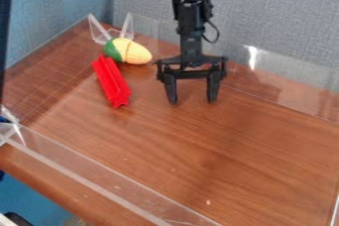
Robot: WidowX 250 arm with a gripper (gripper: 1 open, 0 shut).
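My gripper (192,86) is at the back middle of the wooden table (212,166), fingers open and pointing down, low over the surface, with nothing between them. To its left lie a yellow toy corn cob (133,52) with a green husk and, nearer the front, a long red object (111,82). Both are apart from the fingers.
Clear plastic edging runs along the table's sides, with grey and blue padded walls behind. The middle and right of the table are bare. A small blue and white item is cut off at the left edge.
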